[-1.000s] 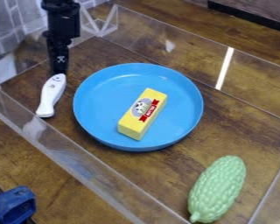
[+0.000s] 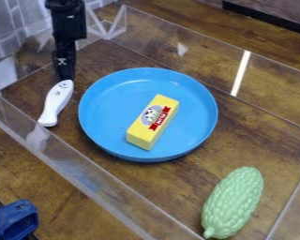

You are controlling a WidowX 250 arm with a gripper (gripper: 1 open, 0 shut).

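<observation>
My black gripper (image 2: 64,66) hangs at the upper left, just above and behind a white-handled utensil (image 2: 55,105) lying on the wooden surface; its fingers are dark and small, apparently apart, with nothing visible held. Right of the utensil sits a blue plate (image 2: 105,127) with a yellow box (image 2: 147,133) bearing a red label lying on it. A pale green bitter melon (image 2: 232,202) rests at the lower right.
Clear plastic walls or edges border the wooden board at left and bottom. A blue object (image 2: 11,221) is in the bottom-left corner. The wood right of the plate and toward the back is mostly clear.
The gripper has shifted very slightly at the upper left over the last second. The plate, box, utensil and melon are unchanged.
</observation>
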